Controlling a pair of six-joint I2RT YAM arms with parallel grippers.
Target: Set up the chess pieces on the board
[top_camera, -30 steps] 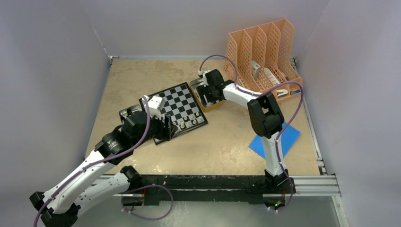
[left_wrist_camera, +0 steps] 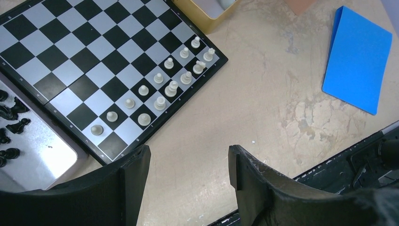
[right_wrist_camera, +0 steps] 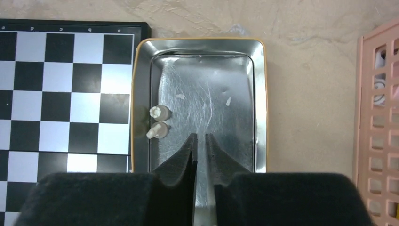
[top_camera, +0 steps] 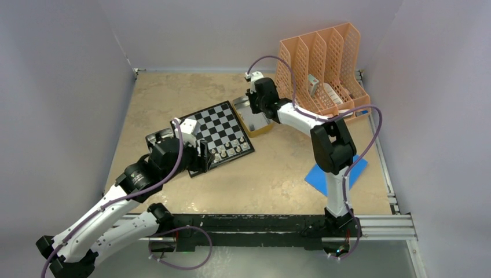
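Note:
The chessboard (left_wrist_camera: 94, 52) carries white pieces along one side, in two rows, in the left wrist view. Black pieces (left_wrist_camera: 14, 108) lie in a metal tray (left_wrist_camera: 47, 155) at the left. My left gripper stands open over the board's near side, nothing between its fingers. My right gripper is above the yellow-rimmed tray (right_wrist_camera: 207, 80), its fingertips close together with a narrow gap, apparently empty. Two white pieces, an upper one (right_wrist_camera: 160, 113) and a lower one (right_wrist_camera: 159, 130), stand by that tray's left wall.
A pink slotted organiser (top_camera: 324, 69) stands at the back right, right of the yellow-rimmed tray. A blue folder (left_wrist_camera: 357, 61) lies at the front right. The table in front of the board is clear.
My right arm has risen and shifted slightly toward the back over the yellow-rimmed tray. The left arm has not visibly moved.

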